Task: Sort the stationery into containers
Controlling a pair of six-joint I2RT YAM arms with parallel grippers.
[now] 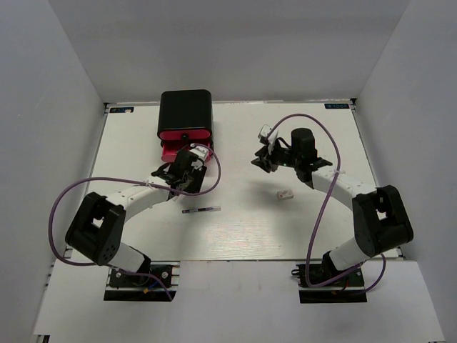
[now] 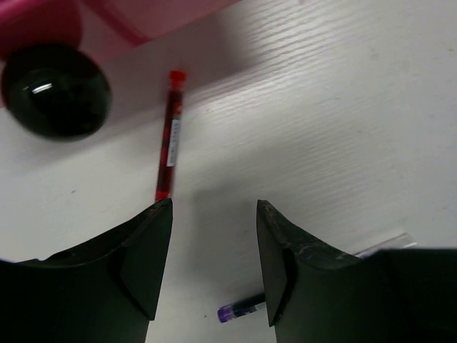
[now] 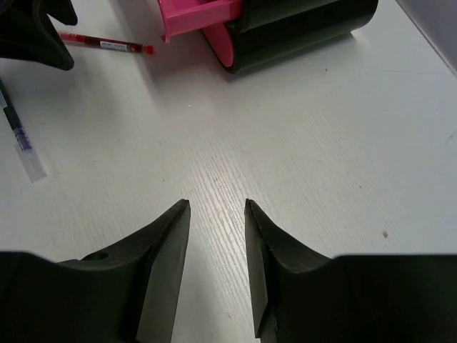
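Observation:
A red pen [image 2: 170, 136] lies just in front of the black-topped organizer [image 1: 187, 134], and a dark pen with a clear cap [image 1: 201, 209] lies nearer the front. My left gripper hovers over the pens, open with nothing between its fingers, the red pen just beyond its left finger in the left wrist view. My right gripper is over bare table at the middle right, its fingertips apart and nothing between them.
A small pale block [image 1: 285, 194] lies below the right arm. The table's middle and front right are largely clear. The black-topped organizer stands at the back left.

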